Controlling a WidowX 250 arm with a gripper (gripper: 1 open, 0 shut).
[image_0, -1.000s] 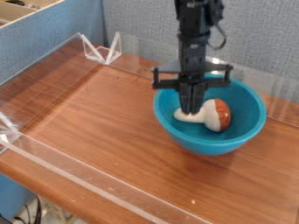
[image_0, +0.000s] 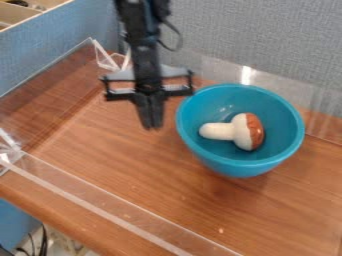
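Observation:
A toy mushroom (image_0: 227, 130), white with a brown cap, lies on its side in a teal bowl (image_0: 241, 164) on the right of the wooden table. My black gripper (image_0: 151, 116) hangs to the left of the bowl, above the table, blurred by motion. It looks shut, with nothing visible between its fingers.
The wooden table (image_0: 140, 185) is clear at the front and left. Clear plastic edging runs along its sides, and grey-blue padded walls (image_0: 254, 45) stand at the back and left. A wooden box (image_0: 19, 14) sits at the top left corner.
My gripper has moved left, from over the mushroom in the bowl to beside the bowl. The mushroom and bowl stay where they were.

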